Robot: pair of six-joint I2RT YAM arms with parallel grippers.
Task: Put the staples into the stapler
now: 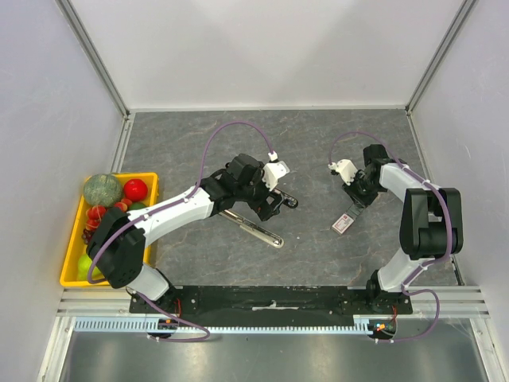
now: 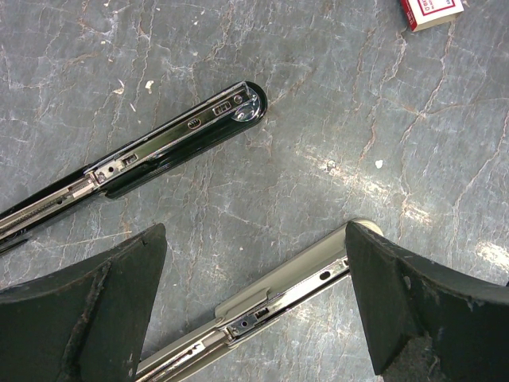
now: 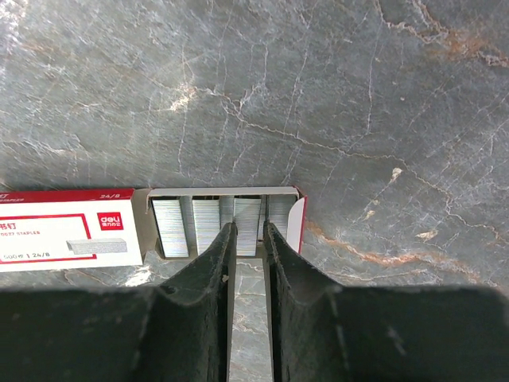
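A small red and white staple box [image 3: 67, 231] lies on the grey table with its inner tray [image 3: 298, 199] pulled out, and several silver strips sit side by side in the tray. My right gripper is over the tray, its fingertips closed on either side of one staple strip [image 3: 246, 215], which still stands among the others. In the left wrist view a black stapler [image 2: 179, 143] and a beige stapler [image 2: 278, 294] lie roughly parallel, metal channels facing up. Above them my left gripper hangs wide open, holding nothing; one finger covers part of the beige stapler.
On the far left stands a yellow bin [image 1: 151, 181] filled with fruit-like items. Bare table lies between the staplers and the staple box, and across the back. White walls [image 1: 270, 56] bound the table at the back and sides.
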